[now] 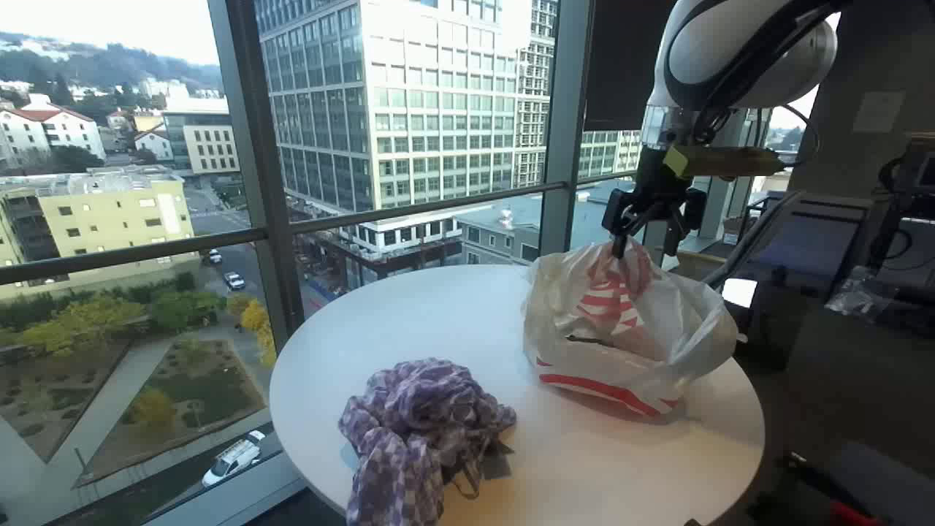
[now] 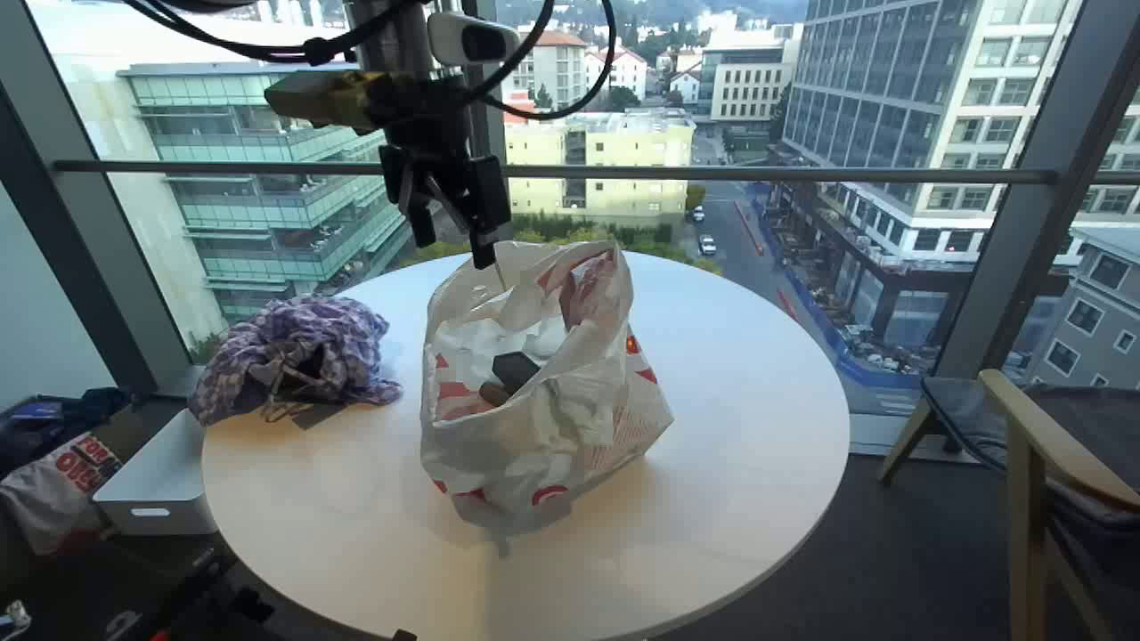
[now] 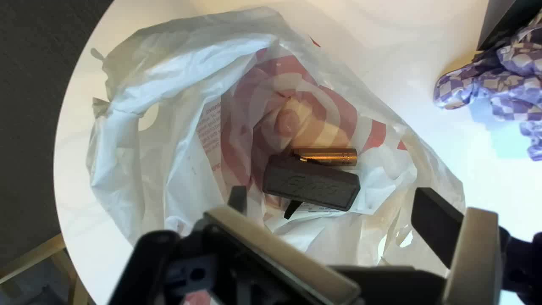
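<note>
A white plastic bag (image 2: 513, 459) with red markings stands open-mouthed on the round white table. Inside it, the wrist view shows a black block-shaped object (image 3: 311, 183) with raised lettering, beside a copper-coloured cylinder (image 3: 327, 156). My gripper is open and empty over the bag's mouth, its two fingers spread wide. From the side, the gripper (image 1: 649, 241) points down at the bag's upper rim; whether a fingertip touches the plastic, I cannot tell. A crumpled purple-and-white checked cloth (image 1: 429, 403) lies apart from the bag, with something dark partly hidden under its edge.
The round table (image 2: 737, 427) has bare surface around the bag and cloth. Tall windows stand behind it. A wooden-armed chair (image 2: 1026, 459) is off to one side, and a white bin (image 2: 160, 486) sits low on the other.
</note>
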